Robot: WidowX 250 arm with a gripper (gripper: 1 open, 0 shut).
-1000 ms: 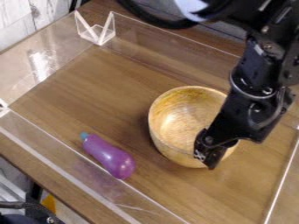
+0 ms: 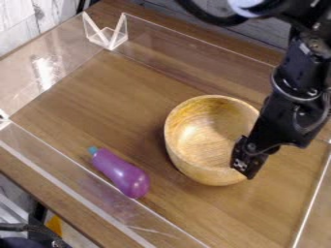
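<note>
A round wooden bowl [image 2: 195, 140] sits in the middle of the table, its right side partly hidden by my black gripper [image 2: 269, 155]. The gripper hangs at the bowl's right edge with its fingers apart and nothing seen between them. A purple eggplant [image 2: 119, 176] lies at the front left of the table, apart from the bowl.
Clear plastic walls edge the wooden table [image 2: 97, 97], with a clear plastic V-shaped piece [image 2: 107, 34] at the back left corner. The middle left of the table is free, as is the front right.
My gripper has moved to the right and slightly up, uncovering more of the bowl. The bowl and eggplant look unmoved.
</note>
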